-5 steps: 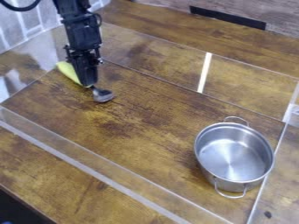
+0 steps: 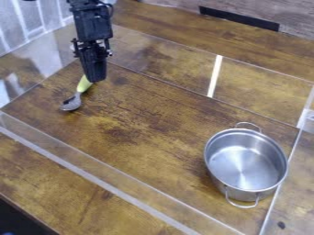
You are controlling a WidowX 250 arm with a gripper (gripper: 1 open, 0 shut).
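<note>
A spoon with a yellow-green handle point(image 2: 84, 84) and a metal bowl end point(image 2: 72, 104) lies at the upper left of the wooden table, its bowl pointing down-left. My black gripper point(image 2: 94, 75) is over the handle's upper end; whether it touches or holds it I cannot tell. A steel pot point(image 2: 245, 163) with two handles stands at the right.
The middle of the table point(image 2: 135, 138) is bare. A clear rim or panel runs along the left and front of the work area, and pale strips cross the wood.
The spoon has turned, its bowl end swinging from right to lower left. My gripper has risen from low over it and shifted slightly. The pot is unmoved.
</note>
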